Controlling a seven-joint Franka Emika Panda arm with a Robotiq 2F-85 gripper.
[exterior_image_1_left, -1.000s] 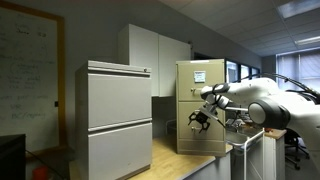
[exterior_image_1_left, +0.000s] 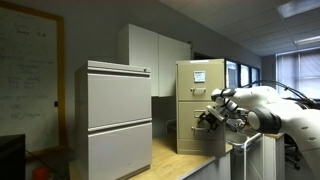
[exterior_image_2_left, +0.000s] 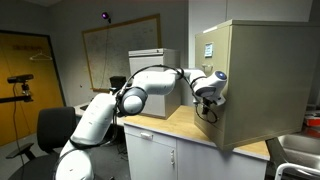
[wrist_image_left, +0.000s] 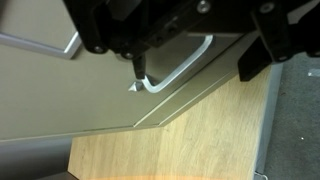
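A beige filing cabinet (exterior_image_1_left: 201, 78) with stacked drawers stands on the wooden counter. Its front is beside my gripper (exterior_image_1_left: 209, 121), at the level of a lower drawer. In the wrist view the fingers are spread wide, with dark fingers (wrist_image_left: 248, 66) at either side. A silver drawer handle (wrist_image_left: 182, 66) runs between them, close to the left fingertip; whether they touch I cannot tell. Another handle (wrist_image_left: 72, 46) shows at the left. From exterior view 2 the gripper (exterior_image_2_left: 206, 109) is at the cabinet's (exterior_image_2_left: 262, 85) front, its tips hard to make out.
A light grey cabinet (exterior_image_1_left: 118, 110) stands farther along the counter, with bare wood (exterior_image_1_left: 170, 160) between the two. White wall cupboards (exterior_image_1_left: 158, 50) are behind. The counter's edge drops to a dark floor (wrist_image_left: 300, 125).
Along the beige cabinet's front, the gripper and wrist have shifted a little to the right in exterior view 1. The drawers look unmoved.
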